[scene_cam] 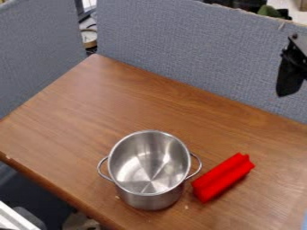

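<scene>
A steel pot (147, 166) with two side handles stands upright near the front of the wooden table. A red block-like object (222, 178) lies on the table just to the right of the pot, apart from it. My black gripper (288, 72) is only partly in view at the upper right edge, high above and away from the red object; its fingers are mostly out of frame.
The wooden table (108, 103) is clear at the back and left. Grey padded panels (192, 49) border the back and left sides.
</scene>
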